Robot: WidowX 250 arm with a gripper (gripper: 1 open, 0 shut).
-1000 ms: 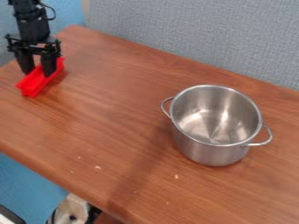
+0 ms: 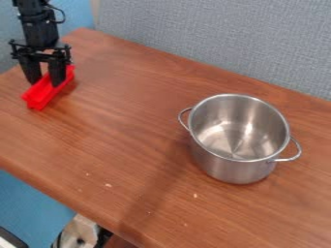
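Note:
My black gripper [image 2: 46, 72] is at the upper left, its fingers down at a red object [image 2: 41, 97], a long block or tray lying at the table's left edge. Whether the fingers are closed on it cannot be told at this size. A steel pot [image 2: 238, 140] with two side handles stands upright on the right half of the table.
The wooden table [image 2: 130, 145] is bare between the red object and the pot. A grey padded wall [image 2: 214, 39] runs along the back. The table's front left edge drops to a blue surface.
My gripper has shifted slightly to the right, and the red object has moved a little with it. The pot has not moved.

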